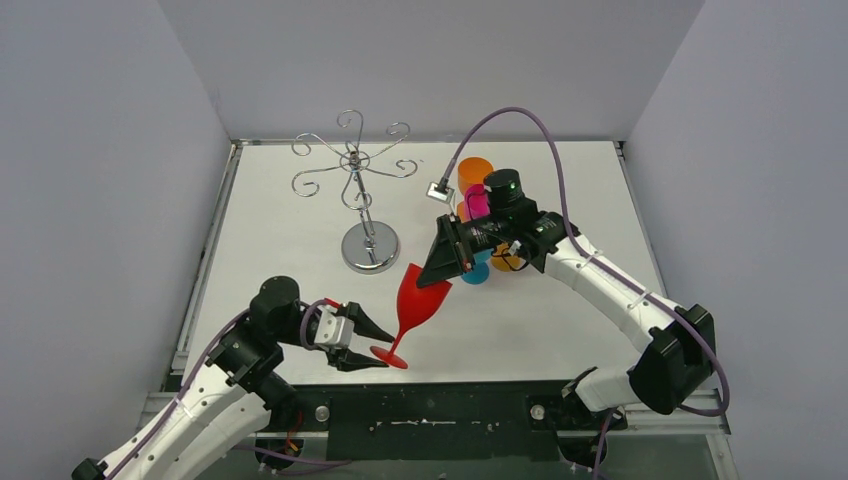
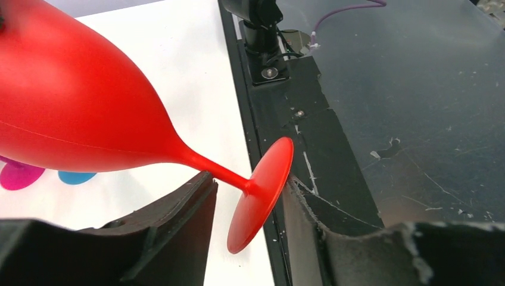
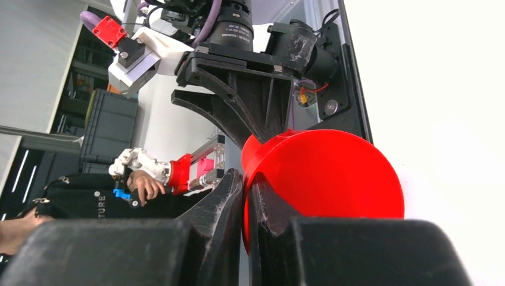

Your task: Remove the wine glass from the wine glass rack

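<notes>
A red wine glass hangs tilted above the front of the table, foot toward the lower left. My right gripper is shut on its rim; in the right wrist view the fingers pinch the red wall. At the foot, my left gripper stands open. In the left wrist view the red foot lies between the parted fingers, with a gap on either side of it. The chrome rack stands at the back left, its curled arms empty.
Several orange, pink and blue glasses, one orange glass among them, stand at the back right, partly behind my right arm. White table is bare around the rack base and at the front right.
</notes>
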